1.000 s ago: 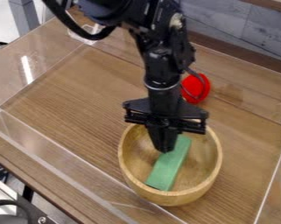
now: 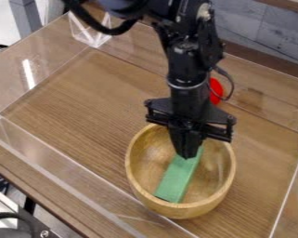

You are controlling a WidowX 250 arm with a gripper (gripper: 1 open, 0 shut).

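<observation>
A tan bowl [image 2: 152, 180] sits on the wooden table at the lower centre, with a green bar-shaped object [image 2: 177, 178] lying in it. My black gripper [image 2: 188, 144] points down over the bowl's back part, at the upper end of the green object. Whether its fingers hold anything is unclear. A red object [image 2: 215, 90] is partly hidden behind the arm at the right.
The wooden table [image 2: 77, 112] is clear to the left and right of the bowl. A pale wooden board or wall runs along the top right. Cables show at the left edge.
Over the last second the gripper moved slightly right, and its fingertips have shifted over the bowl. The green object remains in the bowl.
</observation>
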